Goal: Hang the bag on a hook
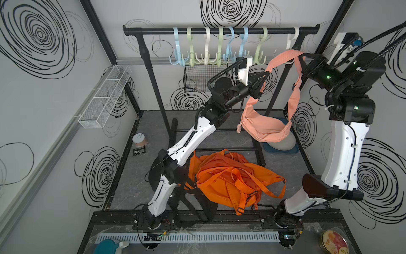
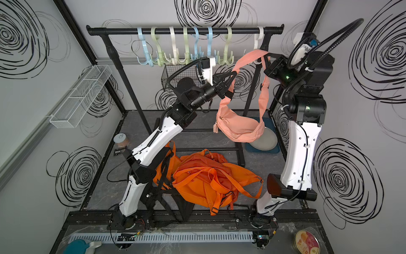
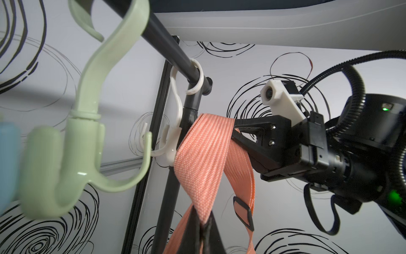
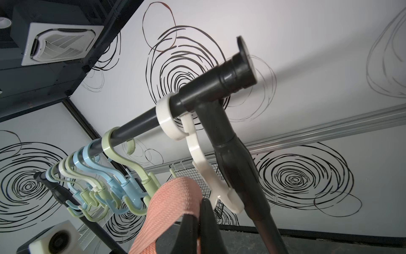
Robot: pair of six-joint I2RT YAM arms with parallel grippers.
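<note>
A salmon bag (image 1: 264, 127) hangs in the air from its strap (image 3: 203, 152), held by both grippers below the rail. My left gripper (image 1: 264, 78) is shut on one side of the strap. My right gripper (image 1: 305, 58) is shut on the strap higher up, beside the white hook (image 4: 220, 190) at the rail's right end. In the right wrist view the strap folds over the fingertips just below that hook. A green hook (image 3: 91, 160) is close in the left wrist view.
More pastel hooks hang along the rail (image 1: 160, 31). A wire basket (image 1: 101, 97) is at the left wall, another behind the rack. An orange backpack (image 1: 232, 182) lies on the floor, a blue tray with a plate (image 2: 264, 139) at the right.
</note>
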